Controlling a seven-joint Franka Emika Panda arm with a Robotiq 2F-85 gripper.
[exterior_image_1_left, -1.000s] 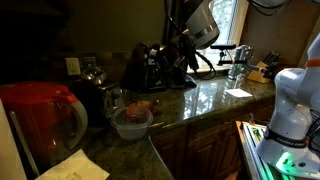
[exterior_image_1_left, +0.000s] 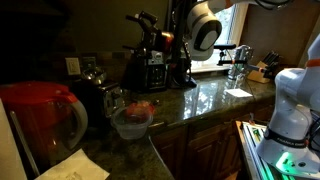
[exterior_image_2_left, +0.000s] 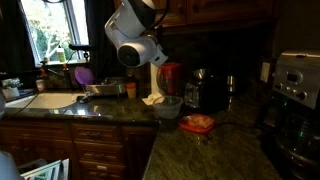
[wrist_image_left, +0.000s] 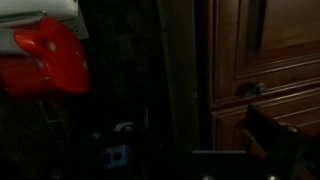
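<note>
My gripper (exterior_image_1_left: 140, 32) is raised high above the counter in exterior view 1, at the end of the white arm (exterior_image_1_left: 204, 28). Its dark fingers blend into the dark background, so whether the gripper is open or shut is unclear. Beneath it are a clear bowl (exterior_image_1_left: 132, 122) and a red dish (exterior_image_1_left: 140, 108). Exterior view 2 shows the same bowl (exterior_image_2_left: 168, 106) beside the red dish (exterior_image_2_left: 197, 123), which holds something pale. A shiny red object (wrist_image_left: 58, 60) fills the upper left of the dark wrist view; whether anything is between the fingers does not show.
A large red appliance (exterior_image_1_left: 45, 118) and a white cloth (exterior_image_1_left: 74, 167) occupy the near left counter. Metal appliances (exterior_image_1_left: 108, 97) stand along the back wall. A coffee maker (exterior_image_2_left: 297, 105) stands at the right. Bare counter (exterior_image_2_left: 205, 155) lies in front of the dish.
In exterior view 1, the gripper and upper arm have turned over the last second. The bowl, red dish and cloth have stayed in place.
</note>
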